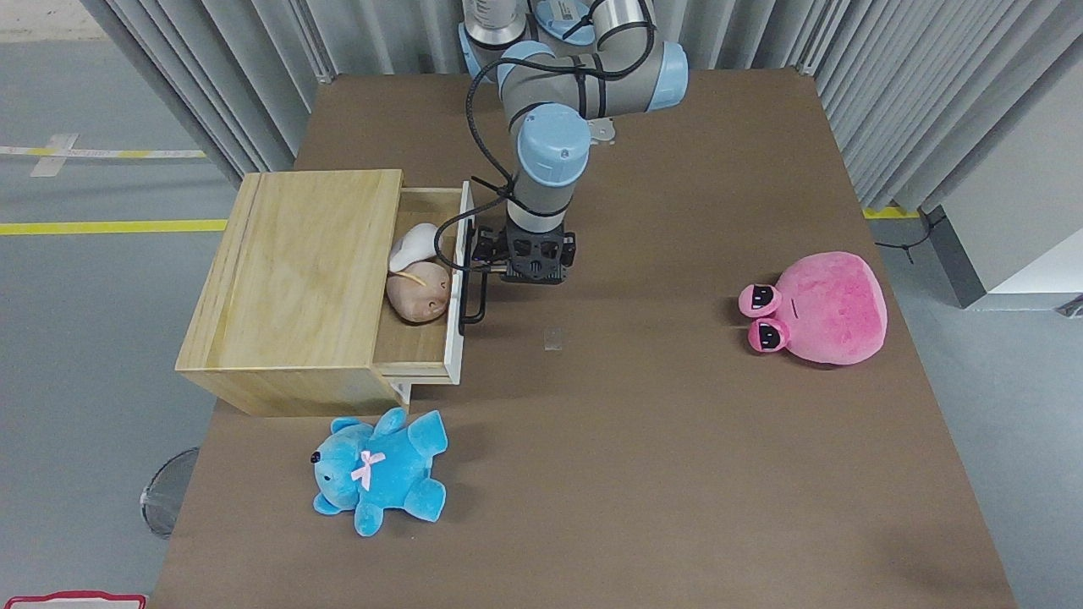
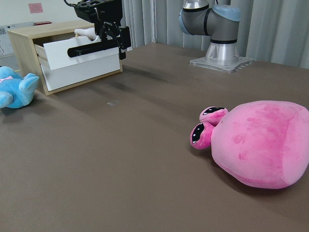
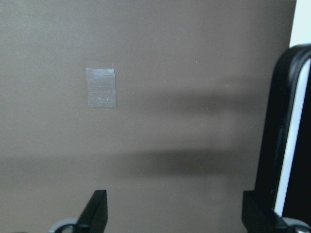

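A wooden box [image 1: 284, 274] has a white-fronted drawer [image 2: 77, 67] pulled out, holding a beige plush [image 1: 416, 293] and a white plush [image 1: 414, 247]. My gripper is at the drawer's front, beside its black handle [image 3: 282, 131]. The fingertips stand apart in the wrist view, with only bare table in view between them.
A blue bear [image 1: 386, 472] lies in front of the box, and a pink plush [image 1: 832, 304] lies on the right. The middle of the brown table [image 1: 660, 457] is clear apart from a tape square [image 3: 101, 87].
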